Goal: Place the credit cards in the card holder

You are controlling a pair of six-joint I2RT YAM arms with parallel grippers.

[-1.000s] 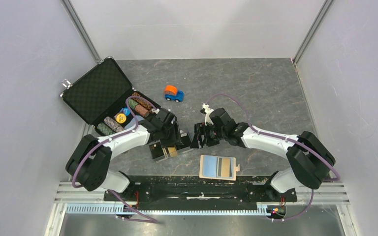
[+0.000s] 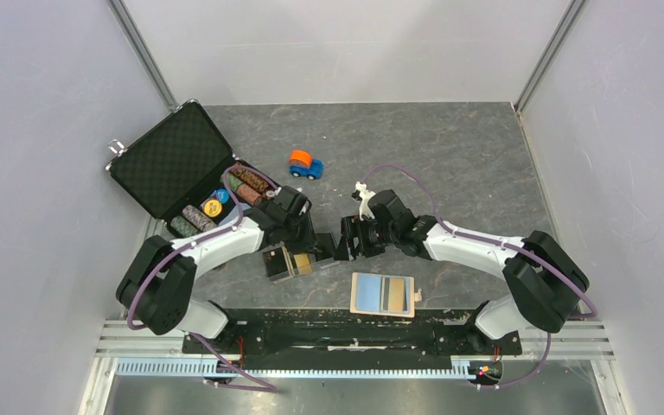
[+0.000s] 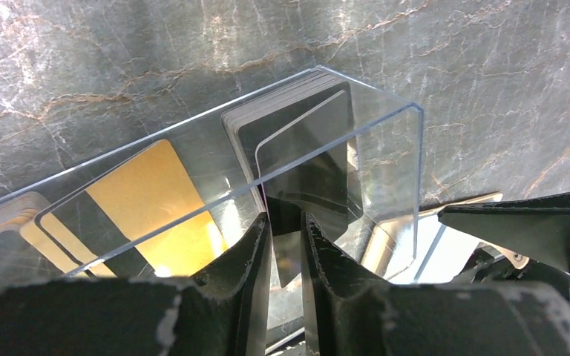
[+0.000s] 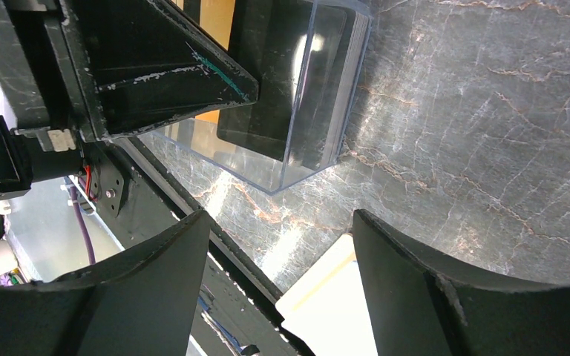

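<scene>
In the left wrist view the clear card holder (image 3: 393,148) has a stack of black cards (image 3: 286,119) at its right end and a gold card (image 3: 148,185) in the middle. My left gripper is over the holder, its fingertips a little apart. A loose-looking dark card (image 3: 312,178) leans just beyond the tips; no firm hold on it shows. Seen from the right wrist, my right gripper is open and empty beside the holder's end (image 4: 289,167). From above, the left arm partly hides the holder (image 2: 287,264).
A wooden tray (image 2: 354,309) with blue and gold pieces lies near the front edge. An open black case (image 2: 177,160) stands at the back left, and a blue and orange toy car (image 2: 305,166) behind the arms. The right rear of the table is clear.
The left gripper has shifted very slightly over the holder in the top view. The right arm, holder and tray look unmoved.
</scene>
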